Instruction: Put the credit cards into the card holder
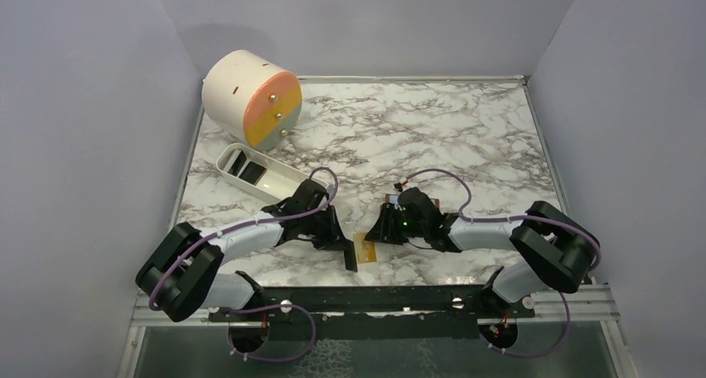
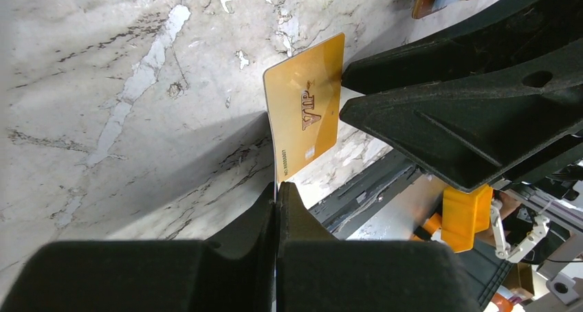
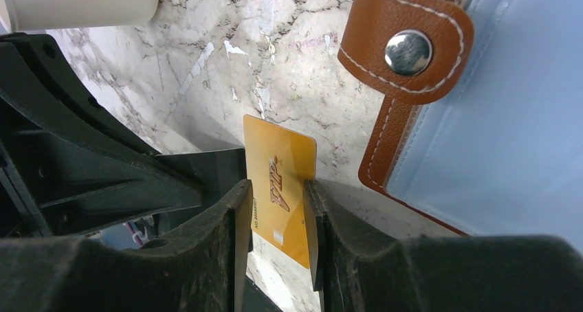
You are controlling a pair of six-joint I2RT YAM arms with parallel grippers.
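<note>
In the top view my left gripper [image 1: 340, 243] is shut on a narrow black card [image 1: 350, 257]. The right wrist view shows this black card [image 3: 216, 171] reaching from the left fingers to the gold card's edge. The gold VIP card [image 2: 306, 106] is raised off the table, and its shadow falls on the marble. My right gripper is partly open, its fingertips on either side of the gold card [image 3: 280, 185]. Whether the right fingers touch it is unclear. Right of it lies the card holder [image 3: 419, 85], brown leather with a snap; the right arm partly covers it in the top view.
A cream tray [image 1: 283, 181] with black cards [image 1: 252, 172] in it stands at the left. Behind it is a round cream drawer box [image 1: 250, 95] with a coloured front. The marble table [image 1: 433, 120] is clear at the back and right.
</note>
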